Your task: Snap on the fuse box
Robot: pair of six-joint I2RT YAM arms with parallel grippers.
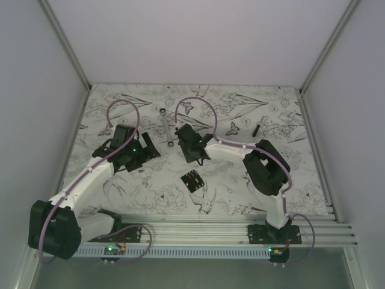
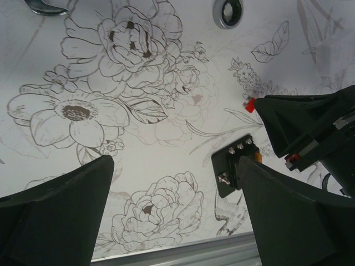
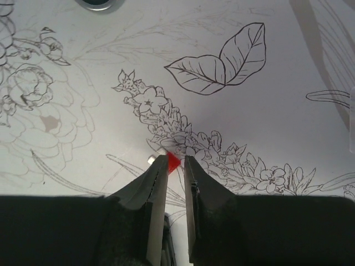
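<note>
The fuse box (image 1: 192, 180), a dark square block with small coloured parts, lies at the table's front middle. In the left wrist view it (image 2: 224, 180) sits lower right. My left gripper (image 1: 148, 150) hangs open over the left of the table, nothing between its fingers. My right gripper is shut above the table, just behind the fuse box; a small red piece with a pale metal end (image 2: 249, 105) shows at its fingertips. Whether the piece is held or lies beneath is hard to tell.
A wrench (image 1: 166, 127) lies behind, between the arms. A short black bar (image 1: 256, 130) is at the right. The rest of the patterned table is mostly clear.
</note>
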